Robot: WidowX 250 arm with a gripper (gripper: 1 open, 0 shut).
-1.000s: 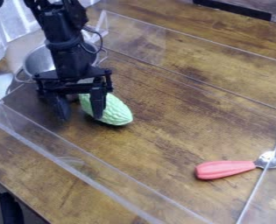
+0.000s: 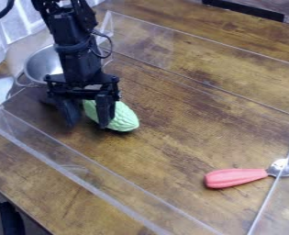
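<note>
The black robot gripper (image 2: 85,111) is low over the left part of the wooden table, right at a pale green vegetable (image 2: 119,117) that looks like a cabbage or bitter gourd. The vegetable lies partly behind and under the gripper's fingers; whether they grip it I cannot tell. A metal bowl (image 2: 38,64) stands behind the arm, partly hidden by it.
A scoop or spoon with a pink handle (image 2: 236,177) lies at the right front. Clear plastic walls run around the work area. The middle and back of the table are free.
The gripper has shifted slightly over the last second, its fingers a little closer together in the view. The vegetable and scoop lie about where they were.
</note>
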